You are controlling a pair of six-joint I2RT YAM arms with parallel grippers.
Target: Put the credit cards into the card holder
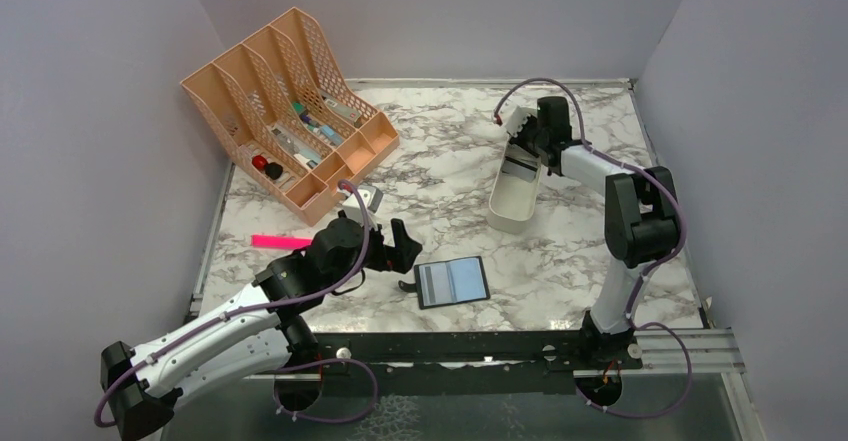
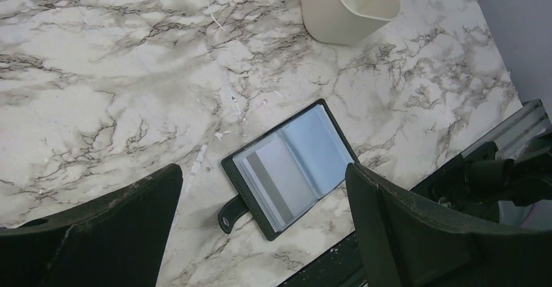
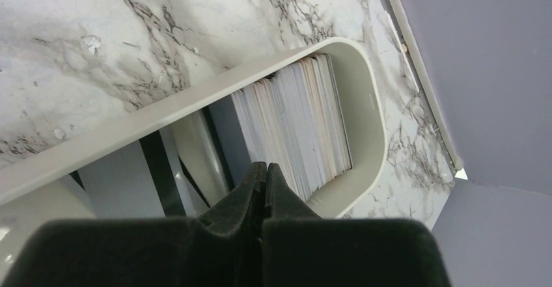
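The open card holder [image 2: 299, 163] lies flat on the table, with its black strap to one side and clear sleeves inside. My left gripper stands open above it, nothing between its fingers. Farther back on the right is a cream bin [image 1: 513, 211]. A stack of cards [image 3: 293, 124] on edge fills its far end, and a grey card with a black stripe [image 3: 124, 176] leans in its middle. My right gripper is shut over the bin, beside the near edge of the stack, with nothing visible between its fingers. Whether the tips touch the cards I cannot tell.
An orange slanted organizer [image 1: 300, 111] with pens and small items stands at the back left. A pink strip [image 1: 280, 242] lies partly behind the left arm. Open marble table [image 1: 440, 161] separates organizer and bin.
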